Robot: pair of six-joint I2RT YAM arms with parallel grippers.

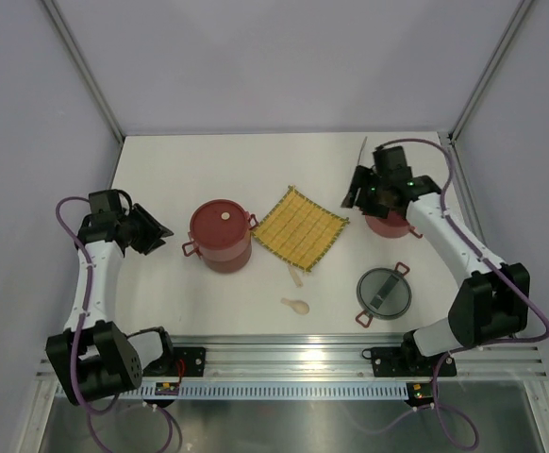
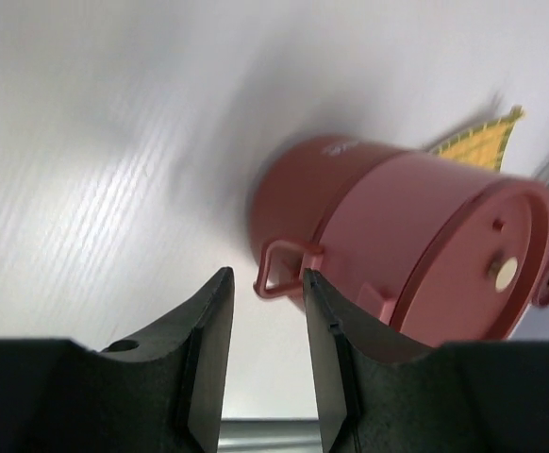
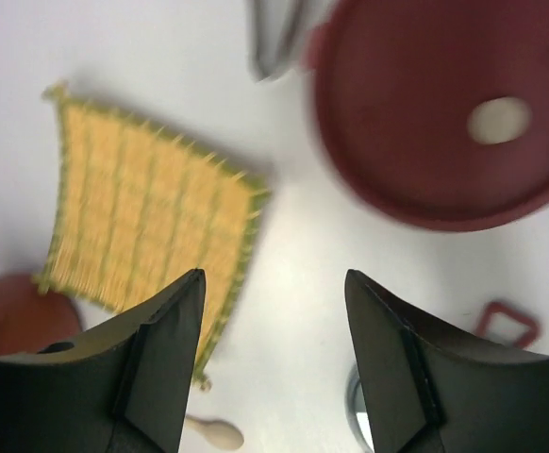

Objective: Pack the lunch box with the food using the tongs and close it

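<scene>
A tall lidded maroon pot (image 1: 222,243) sits left of centre; my left gripper (image 1: 158,232) hangs to its left, and in the left wrist view its fingers (image 2: 199,368) are beside the pot's handle (image 2: 289,269), part open. My right gripper (image 1: 354,196) is over the upper right of the table, blurred in the top view, part open in its wrist view, above a smaller maroon lidded pot (image 3: 407,113), which it partly hides from above. A yellow cloth mat (image 1: 301,229) lies between the pots.
Metal tongs (image 3: 273,47) lie behind the small pot. A lidded grey round pan (image 1: 397,297) is at front right. A wooden spoon (image 1: 295,306) and another wooden utensil (image 1: 294,277) lie below the mat. The back left and front left are clear.
</scene>
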